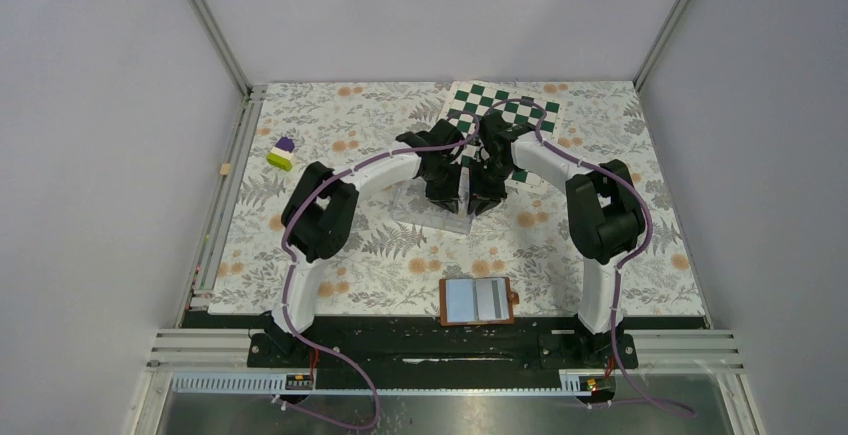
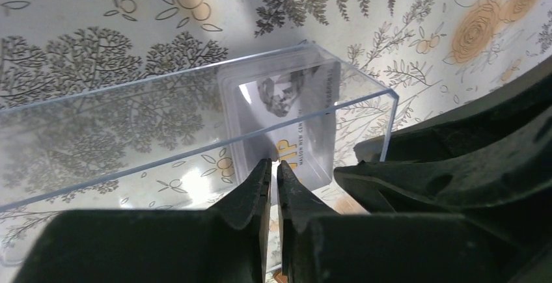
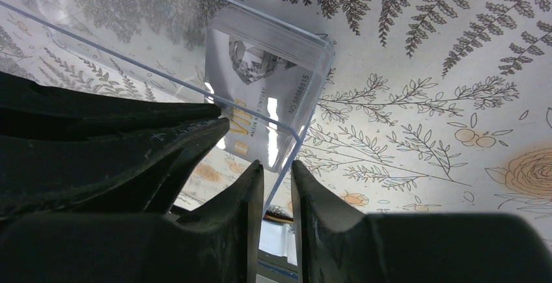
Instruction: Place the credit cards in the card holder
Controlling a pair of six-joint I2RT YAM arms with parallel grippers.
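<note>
A clear card holder (image 1: 413, 201), a long transparent box, lies in the middle of the table, partly hidden by both grippers. At its right end, a grey-white card (image 3: 267, 84) with a diamond-like picture and gold lettering shows through the clear walls. My left gripper is over the card's lower edge; its fingertips are slightly apart, with nothing seen between them. At the box's right end, my right gripper has its narrowly spaced fingers on either side of the clear wall's edge. Whether they pinch it is unclear.
Behind the grippers lies a green-and-white checkered sheet (image 1: 545, 120). A yellow-and-purple block (image 1: 280, 158) stands far left. At the front edge is a wooden-framed board (image 1: 443, 305) with pale panels. Both sides of the table are mostly clear.
</note>
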